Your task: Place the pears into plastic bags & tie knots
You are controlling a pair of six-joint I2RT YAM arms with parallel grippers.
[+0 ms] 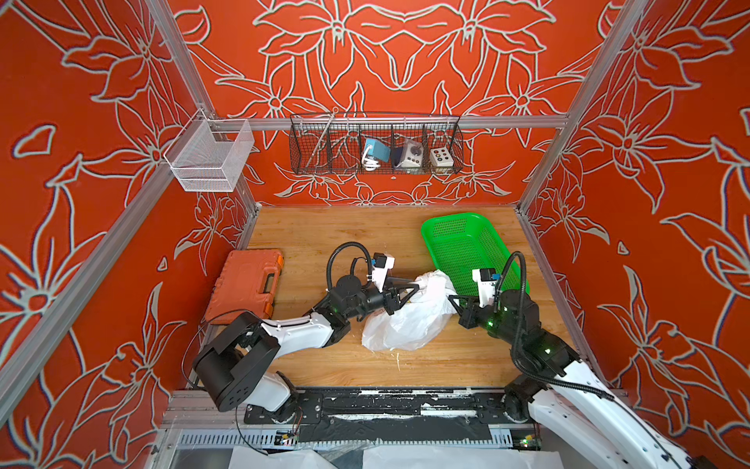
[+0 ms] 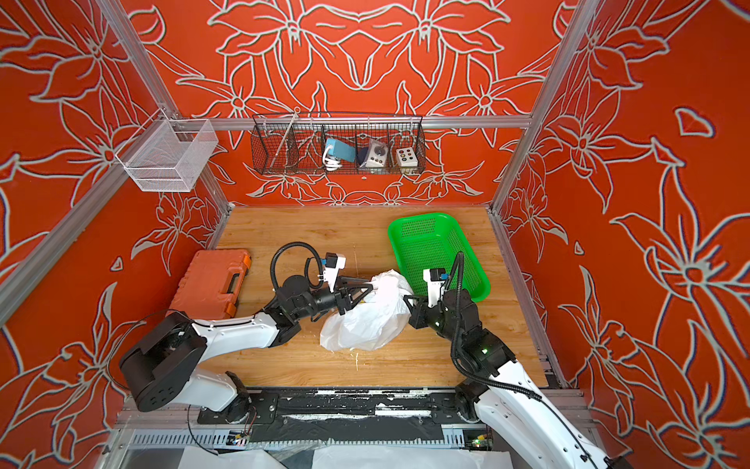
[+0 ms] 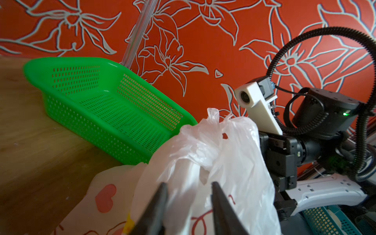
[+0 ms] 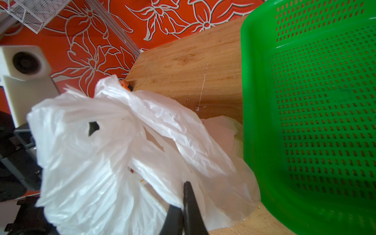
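A white plastic bag with red and yellow print lies on the table between both arms, its crumpled upper part raised. My right gripper is at the bag's right side; in the right wrist view its fingers are shut, with a strip of the white plastic running down to them. At the bag's upper left is my left gripper, and its two fingers stand apart with the plastic just beyond them. No pear shows; the bag's inside is hidden.
The green basket stands close behind the bag on the right and looks empty. On the left lies an orange case. A wire rack hangs at the back wall. The back left of the table is clear.
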